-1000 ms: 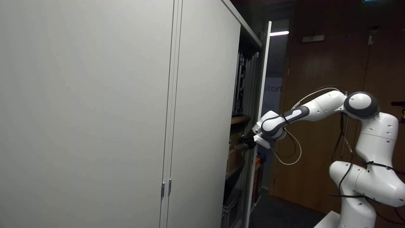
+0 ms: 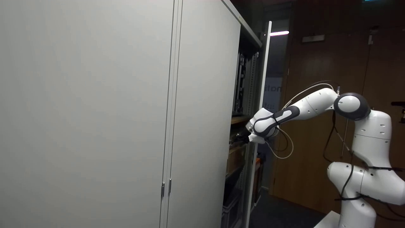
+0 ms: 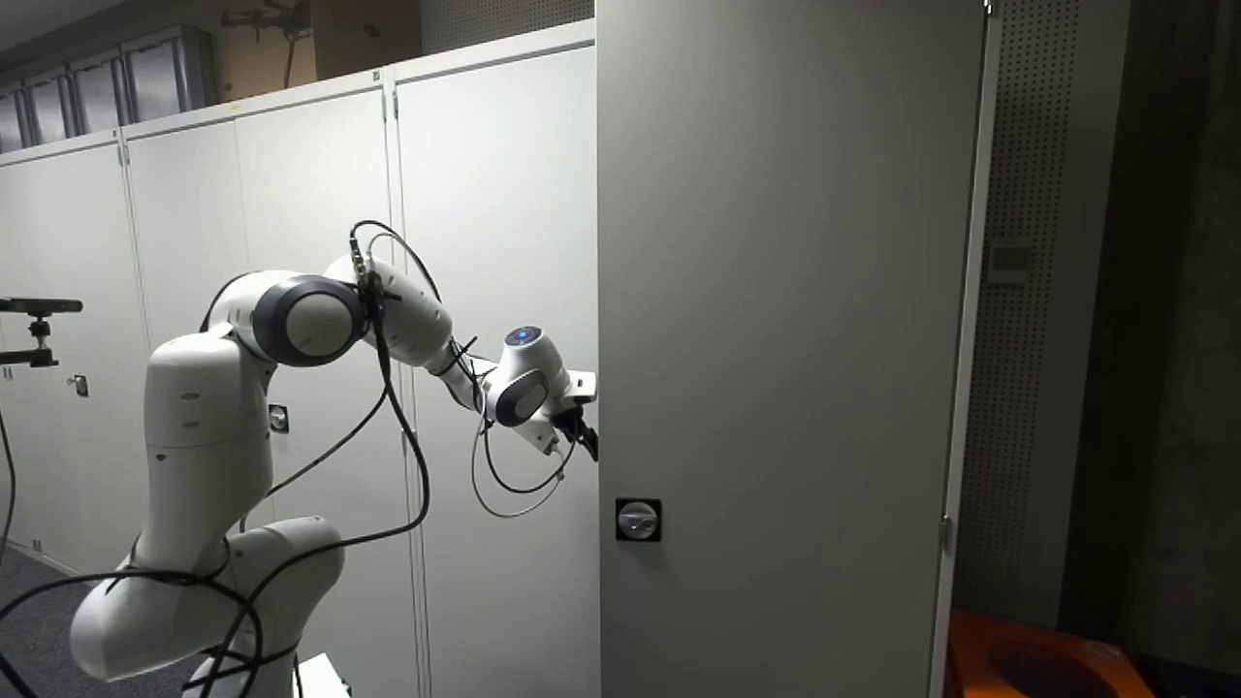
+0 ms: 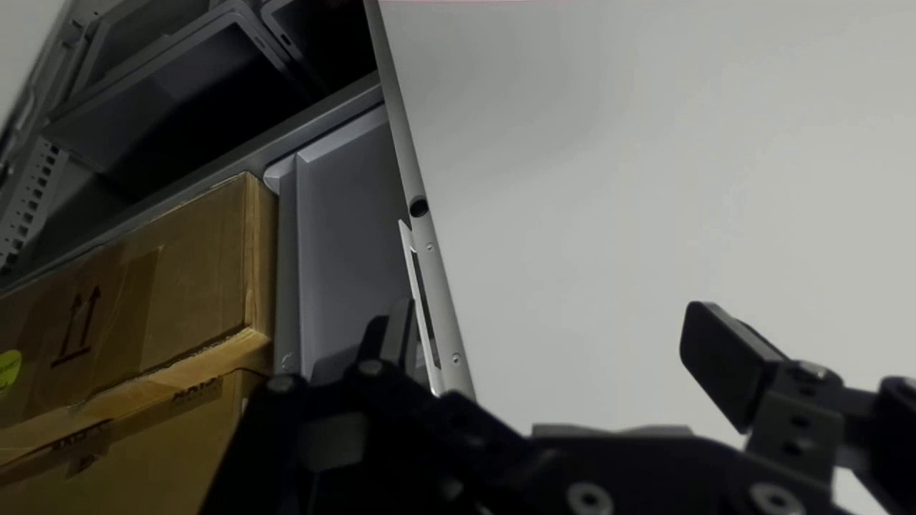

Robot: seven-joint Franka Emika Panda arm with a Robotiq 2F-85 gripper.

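A tall white cabinet stands with one door leaf (image 2: pixel 207 102) flat across it and another door (image 2: pixel 264 76) swung outward. In exterior view 1, my gripper (image 2: pixel 238 141) reaches into the opening between them. Exterior view 2 shows the outer face of the open door (image 3: pixel 791 291), which partly hides the fingertips (image 3: pixel 588 440). In the wrist view my gripper stands open. Its left finger (image 4: pixel 396 330) overlaps the dark interior, its right finger (image 4: pixel 730 360) a white door panel (image 4: pixel 618 214). The panel's metal edge (image 4: pixel 438 292) runs between them; contact cannot be judged.
Cardboard boxes (image 4: pixel 154 283) and grey tubs (image 4: pixel 189 77) fill the shelves. A round knob (image 3: pixel 637 520) sits on the open door. Cables (image 3: pixel 396 442) hang along the arm. An orange object (image 3: pixel 1035 657) lies low at the right.
The arm has moved left in exterior view 1, taking my gripper farther into the opening, so its tip now sits by the closed leaf's edge. The doors look unmoved.
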